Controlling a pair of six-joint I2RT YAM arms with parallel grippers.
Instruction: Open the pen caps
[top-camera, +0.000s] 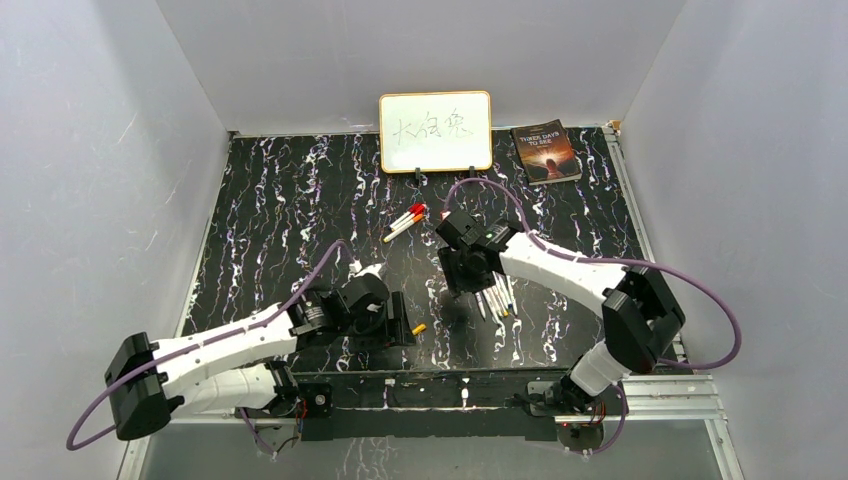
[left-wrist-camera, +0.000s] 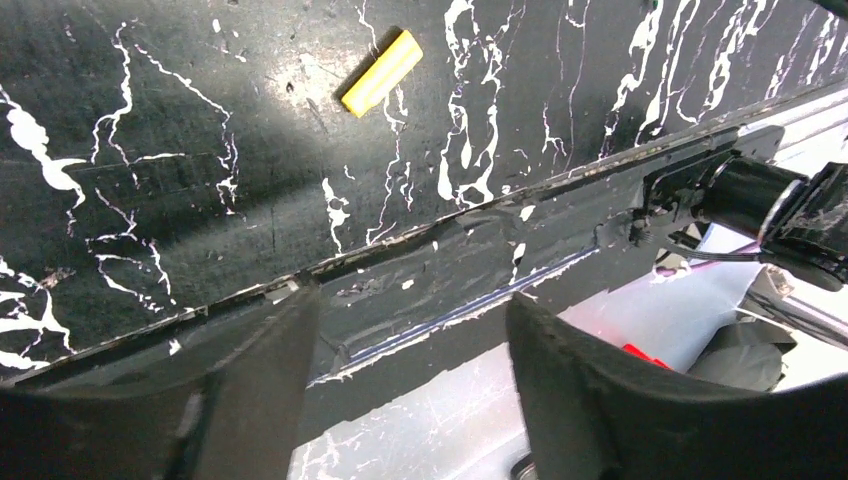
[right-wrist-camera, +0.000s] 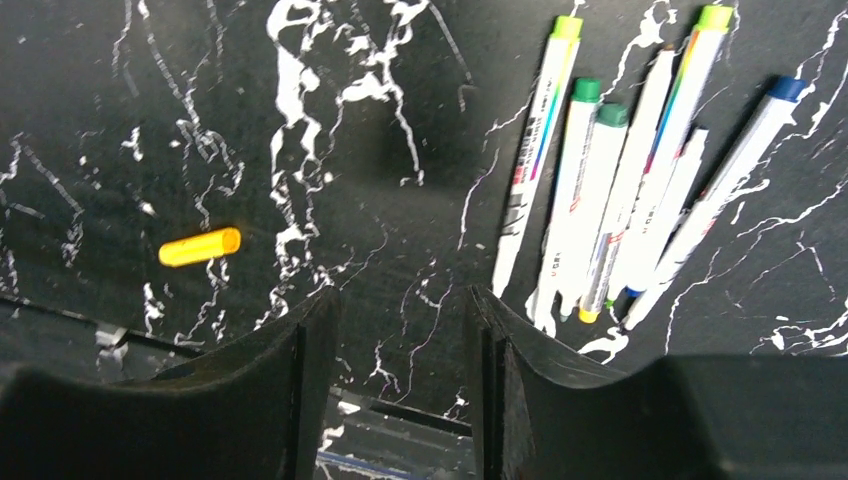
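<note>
Several white markers (right-wrist-camera: 537, 140) with green, blue and yellow ends lie side by side at the table's right front, below my right gripper, which hangs open with nothing between its fingers. A loose yellow cap lies near the front edge, also seen left of the markers (right-wrist-camera: 197, 247) in the right wrist view. My left gripper is open and empty above the front edge, beside that cap, its fingertips blurred. Three markers with red and orange ends (top-camera: 403, 222) lie farther back.
A whiteboard (top-camera: 435, 150) with writing stands at the back, with a book (top-camera: 545, 160) to its right. The table's back left corner is clear. Grey walls enclose the sides and back.
</note>
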